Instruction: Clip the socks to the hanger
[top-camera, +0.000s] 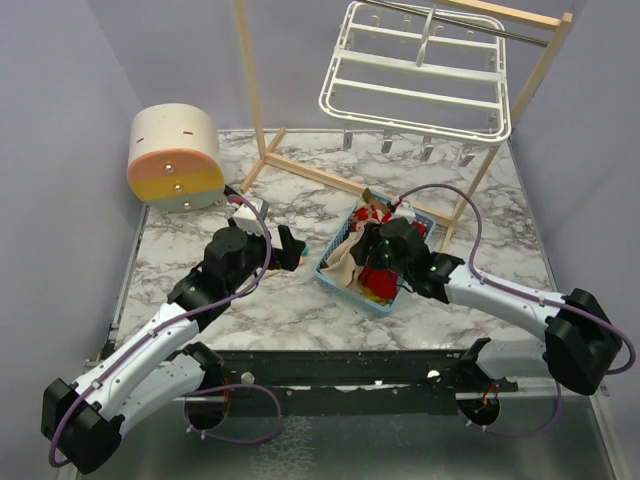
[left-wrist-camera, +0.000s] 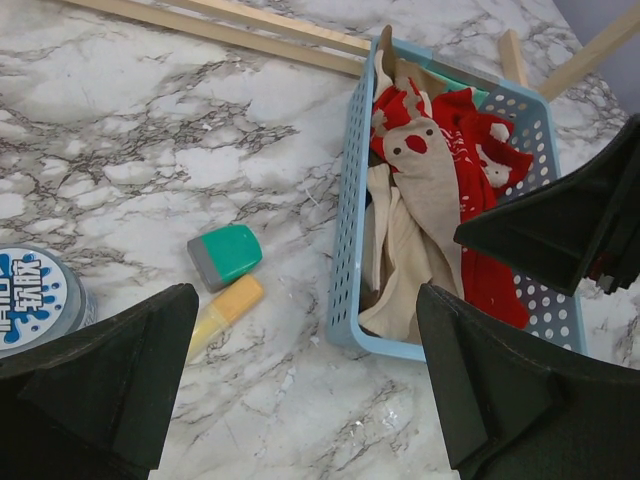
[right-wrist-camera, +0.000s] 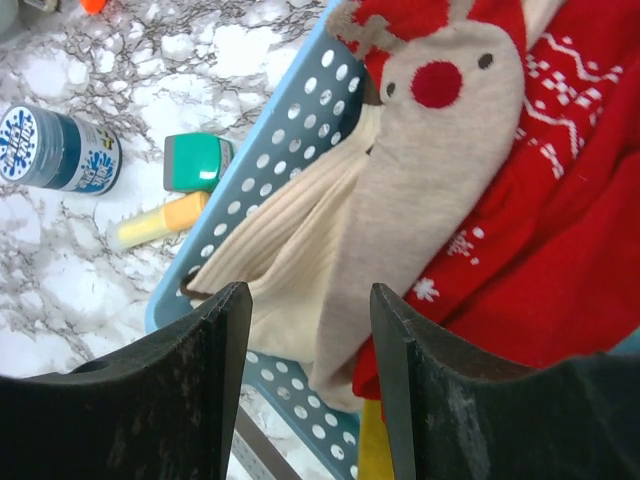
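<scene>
Red and beige socks fill a blue basket (top-camera: 345, 292); in the right wrist view a beige sock with a reindeer face (right-wrist-camera: 405, 165) lies beside a red patterned sock (right-wrist-camera: 560, 210). Over them hangs my right gripper, part open, with nothing held between its fingers. My left gripper is wide open and empty above the table, left of the basket. The white hanger (top-camera: 420, 75) hangs from the wooden frame at the back, its clips (top-camera: 387, 143) along the front edge with no socks on them.
A green-capped block (left-wrist-camera: 225, 255), a yellow stick (left-wrist-camera: 228, 305) and a round jar (left-wrist-camera: 40, 300) sit left of the basket. A rounded drawer box (top-camera: 175, 158) stands at the back left. Wooden frame bars (top-camera: 315, 175) lie behind the basket.
</scene>
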